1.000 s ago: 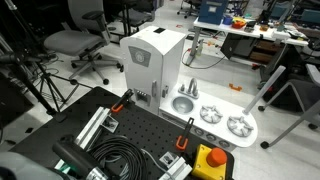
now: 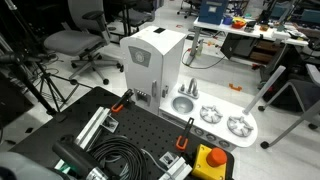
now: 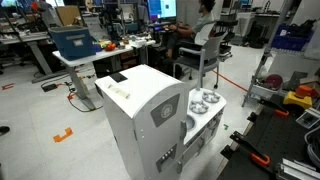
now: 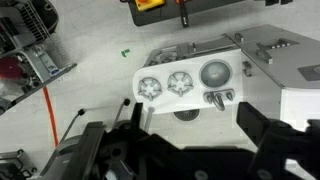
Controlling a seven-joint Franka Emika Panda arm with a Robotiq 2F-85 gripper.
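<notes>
A white toy kitchen stands beyond the dark table, with a tall white cabinet (image 2: 155,62) at one end. Its countertop (image 4: 160,103) holds a round grey sink (image 4: 215,73), a faucet (image 4: 218,98) and two burners (image 4: 180,82). In exterior view 2 the cabinet (image 3: 150,120) hides part of the counter. My gripper is open in the wrist view, its two dark fingers wide apart above the kitchen's edge. Nothing shows between them. Neither exterior view shows the fingertips clearly.
A yellow box with a red button (image 2: 216,157) sits near the table's right corner. Orange-handled clamps (image 2: 183,141) grip the table edge. Black cable (image 2: 120,155) lies coiled on the table, and a bare stretch of counter (image 2: 212,103) lies around the burners.
</notes>
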